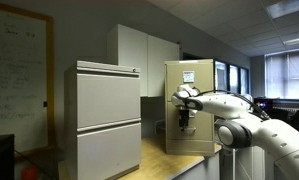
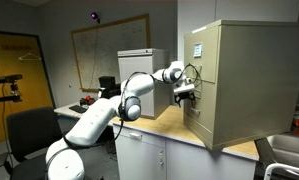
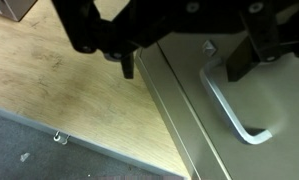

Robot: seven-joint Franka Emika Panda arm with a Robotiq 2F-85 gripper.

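A tan filing cabinet [image 1: 189, 72] stands on the wooden worktop, its drawer fronts facing the room. My gripper is open in front of those drawers, with nothing between its fingers. In the wrist view, a silver drawer handle [image 3: 229, 110] runs at a slant just beyond and below the right finger [image 3: 241, 66]. A small lock [image 3: 209, 47] sits beside its upper end. The left finger [image 3: 126, 64] appears over the worktop, left of the cabinet edge. Whether either finger touches the handle I cannot tell.
A light grey two-drawer cabinet [image 1: 109, 105] stands to the left on the same worktop [image 2: 169, 124]. Bare wood lies between the two cabinets. The worktop's front edge [image 3: 79, 142] drops to a dark floor. An office chair [image 2: 29, 130] is off to the side.
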